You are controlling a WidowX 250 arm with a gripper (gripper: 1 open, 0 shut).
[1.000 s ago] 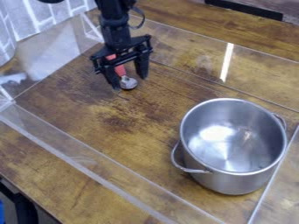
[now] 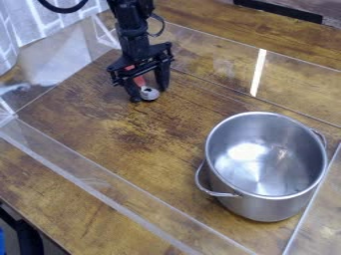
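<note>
My gripper [image 2: 144,80] reaches down from the top of the view at the upper middle of the wooden tray floor. Between and just behind its dark fingers is a small red and silver object [image 2: 150,94], partly hidden by them. Whether the fingers are closed on it I cannot tell.
A large steel pot [image 2: 260,159] with side handles stands at the right. Clear plastic walls edge the wooden surface [image 2: 120,154]. The middle and lower left of the floor are free.
My gripper's fingers have shifted very slightly around the small object; the pot has not moved.
</note>
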